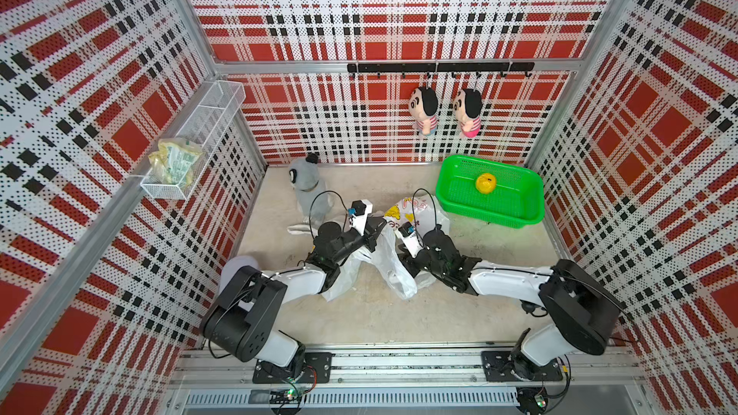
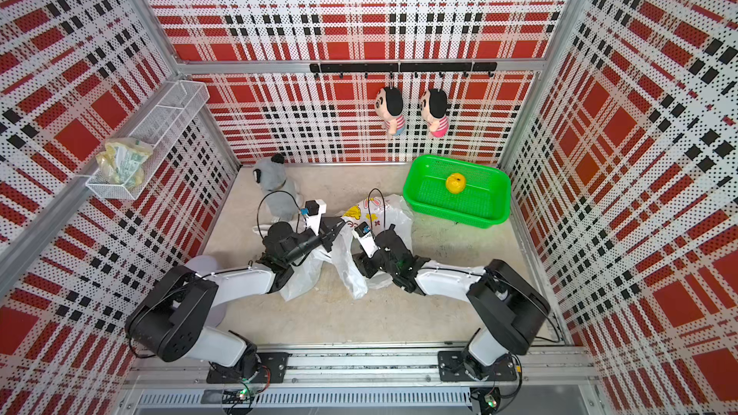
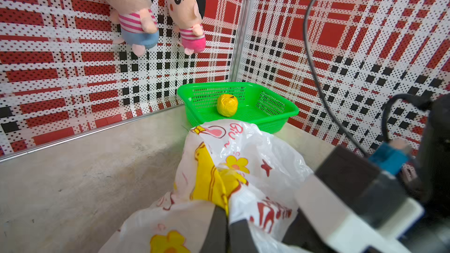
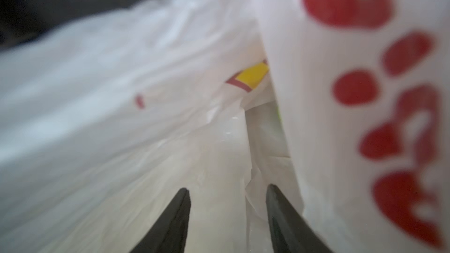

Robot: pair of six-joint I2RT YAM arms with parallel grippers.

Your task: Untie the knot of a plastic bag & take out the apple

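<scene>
A white printed plastic bag [image 1: 396, 276] [image 3: 248, 157] lies crumpled in the middle of the floor. My left gripper [image 1: 375, 236] is shut on the bag's plastic at its upper left, beside the yellow print. My right gripper [image 1: 407, 257] is part open at the bag's mouth, its fingertips among white folds, with no object visible between them. A yellow fruit, apparently an apple [image 1: 486, 183] [image 3: 227, 106], sits in the green basket [image 1: 522, 216] [image 3: 276, 126] at the back right.
A grey plush toy [image 1: 306, 184] stands at back left. Two dolls [image 1: 423, 111] hang on the back wall. A wire shelf [image 1: 223, 96] with a packet is on the left wall. The front floor is mostly clear.
</scene>
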